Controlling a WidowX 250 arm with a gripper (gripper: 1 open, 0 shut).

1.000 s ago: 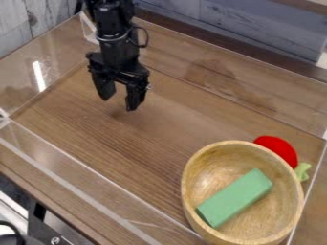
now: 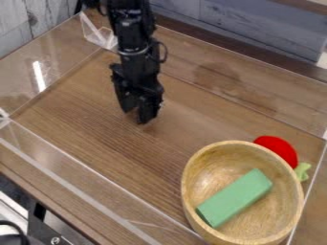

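The black robot arm reaches down from the top, its gripper (image 2: 136,107) low over the middle-left of the wooden table, its fingers blurred against their shadows, so how far open they are is unclear. A wooden bowl (image 2: 212,170) at the lower right holds a green block (image 2: 235,197). A red object with a green top (image 2: 276,148), like a strawberry or tomato, lies just behind the bowl at the right.
The table (image 2: 90,163) is bare across its left and centre. Pale walls edge it at the back and upper left. Dark cables show at the lower-left corner.
The gripper has shifted to the right and turned, ending somewhat lower in the view. The bowl, green block and red object have not moved.
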